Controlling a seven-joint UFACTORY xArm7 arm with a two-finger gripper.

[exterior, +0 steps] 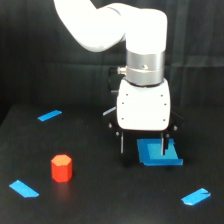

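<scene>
A red hexagonal block stands alone on the dark table at the left. My gripper is to the right of it, hanging from the white arm, with its two thin dark fingers spread apart. Nothing shows between them. Behind the right finger sits a blue square, tray-like piece, its upper left part overlapped by the hand. How high the fingertips are above the table is hard to tell.
Blue strips lie flat on the table: one strip at the back left, another strip at the front left, and a third strip at the front right. The table between block and gripper is bare.
</scene>
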